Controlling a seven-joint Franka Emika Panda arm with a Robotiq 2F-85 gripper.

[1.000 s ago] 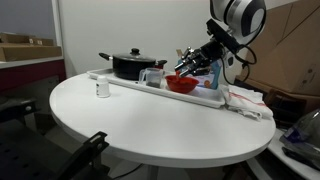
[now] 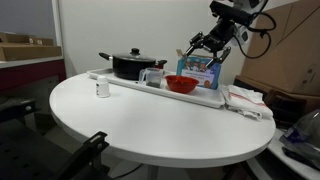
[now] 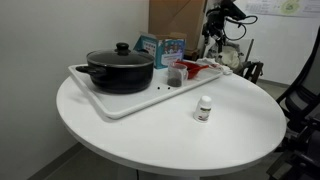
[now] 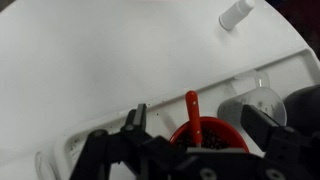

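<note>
A red bowl (image 2: pixel 182 84) sits on the white tray, just in front of a blue box. In the wrist view the bowl (image 4: pixel 233 136) holds dark contents, and a red handle (image 4: pixel 193 112), likely a spoon's, sticks up from it toward the table. My gripper (image 2: pixel 207 48) is above the bowl and slightly to its right, clear of it. Its two fingers stand wide apart in the wrist view, one on each side of the handle in the picture, with nothing held. The bowl's lower part is hidden there by the gripper.
A black lidded pot (image 3: pixel 120 70) and a clear cup (image 3: pixel 177 75) share the tray (image 3: pixel 115 103) with the bowl. The blue box (image 2: pixel 199 68) stands behind. A white cloth (image 2: pixel 245 101) lies at right, a small white bottle (image 2: pixel 102 88) at left. The table's front is clear.
My gripper has risen from close above the bowl and moved a little to the right. The bowl, pot, cup and bottle look unmoved.
</note>
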